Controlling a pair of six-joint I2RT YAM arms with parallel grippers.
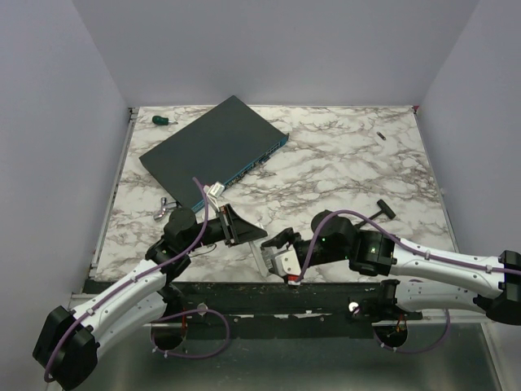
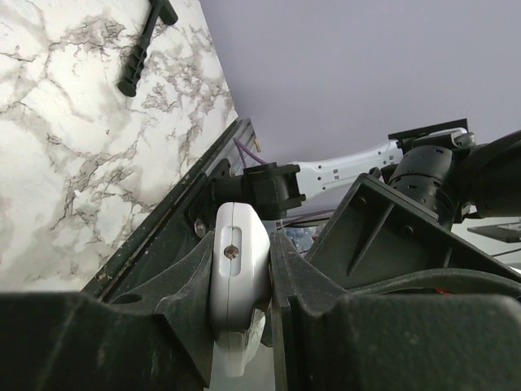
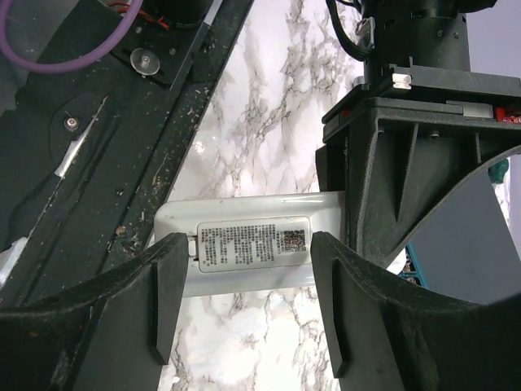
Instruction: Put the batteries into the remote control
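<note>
My left gripper is shut on the white remote control [image 2: 238, 244], held upright over the table's front edge in the top view. In the right wrist view the remote's back shows, with a silver label panel [image 3: 252, 243] in a recess. My right gripper is part open, its fingers at either end of that panel, close against the remote; whether they touch it is hard to tell. I cannot make out loose batteries clearly.
A dark board [image 1: 212, 147] lies at the back left, with a green screwdriver [image 1: 160, 120] beside it. A hammer [image 1: 383, 210] lies at the right. The back right of the marble table is mostly clear.
</note>
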